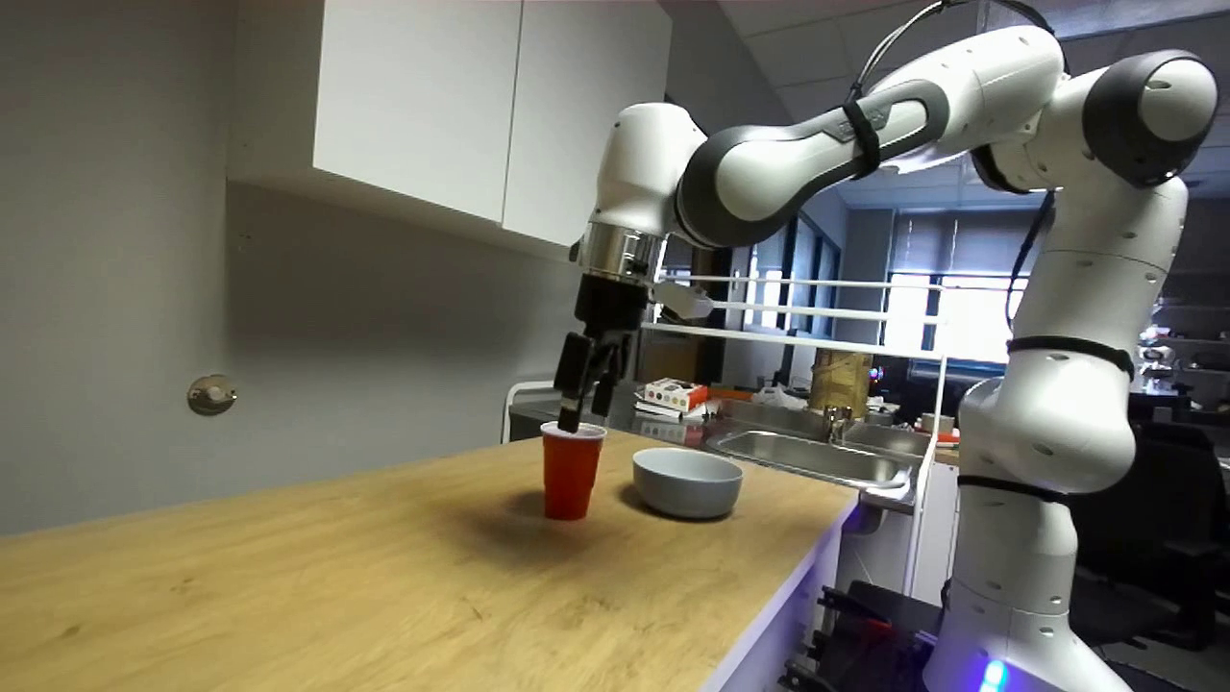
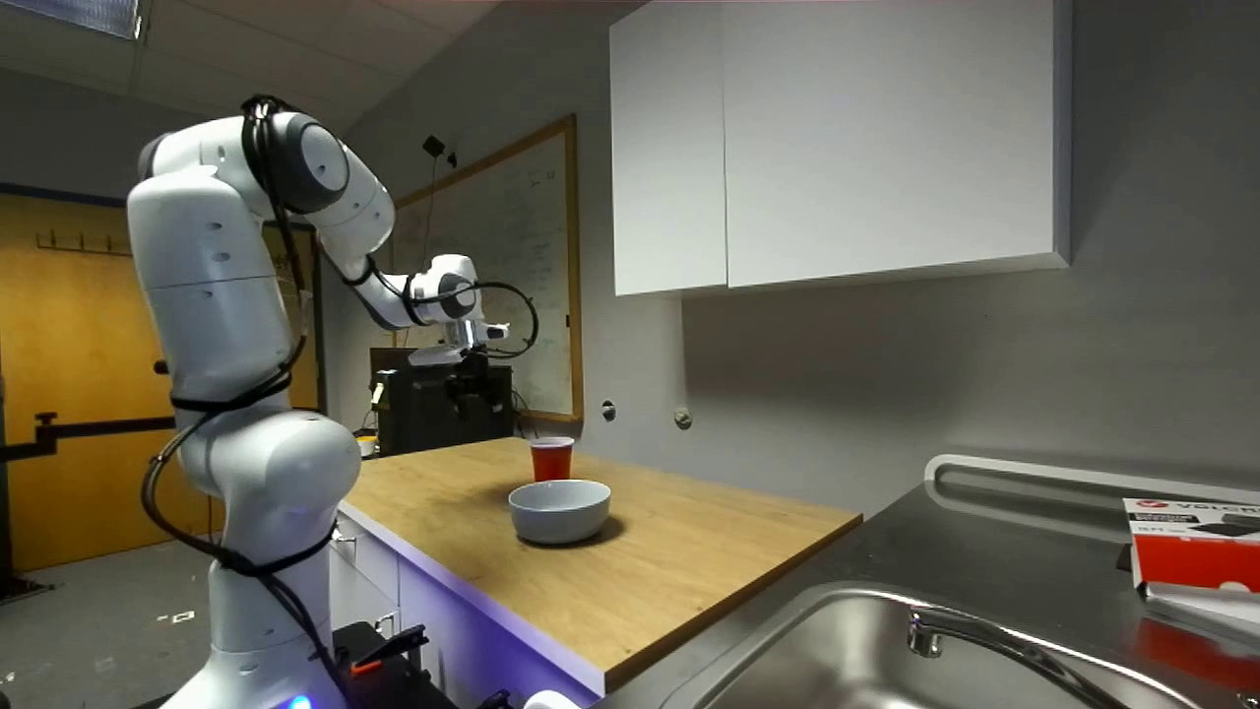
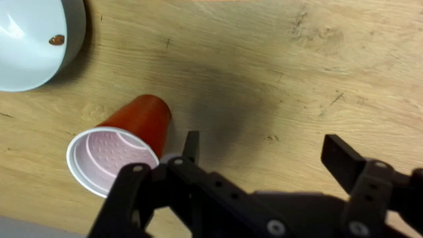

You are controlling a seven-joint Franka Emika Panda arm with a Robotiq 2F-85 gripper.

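Observation:
A red cup [image 1: 571,475] with a white rim stands upright on the wooden table, and in the wrist view its inside looks empty. Close to it sits a light grey bowl [image 2: 560,513]; a small brown piece [image 3: 57,39] shows inside the bowl in the wrist view. My gripper is open, its black fingers wide apart with only bare wood visible between them. The cup [image 3: 136,123] lies outside the fingers, beyond the left finger in that view. In exterior view 1 the gripper [image 1: 585,421] overlaps the cup's rim, but the wrist view shows it off to the side.
The wooden table [image 1: 346,577] is clear on its near left part. White cabinets [image 1: 421,104] hang on the wall above. A sink [image 2: 850,644] lies beyond the table's end, with a red and white box [image 2: 1199,544] beside it.

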